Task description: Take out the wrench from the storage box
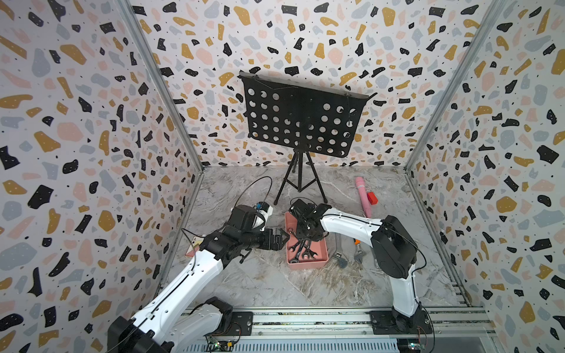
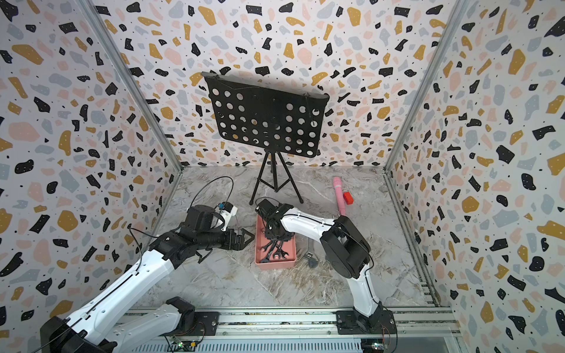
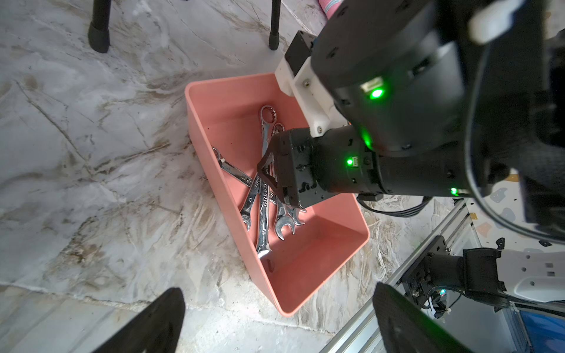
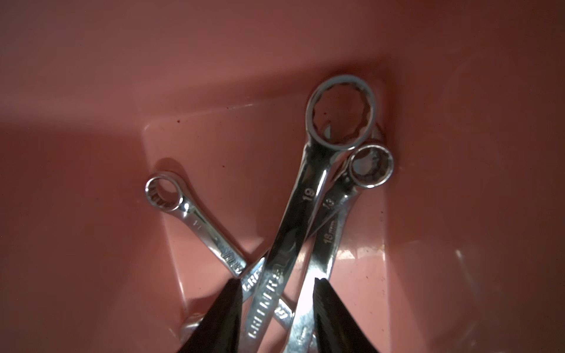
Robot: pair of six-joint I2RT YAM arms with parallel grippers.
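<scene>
Several shiny combination wrenches lie crossed in the pink storage box [image 3: 206,138]. In the right wrist view a long wrench marked 19 [image 4: 294,217] lies on top, its ring end toward the box corner. Beside it is a wrench marked 18 [image 4: 322,253], and a smaller wrench [image 4: 206,232] lies to the left. My right gripper is over the box, part open, its fingertips apart above the wrench shafts; whether it touches them is hidden. My left gripper stands open and empty, to the left of the box in the top left view.
Right of the box lie an adjustable wrench [image 1: 340,259] and further tools, partly behind the right arm. A black stand [image 1: 300,170] rises behind the box. A pink tube [image 1: 363,194] and a red block [image 1: 372,197] lie at the back right.
</scene>
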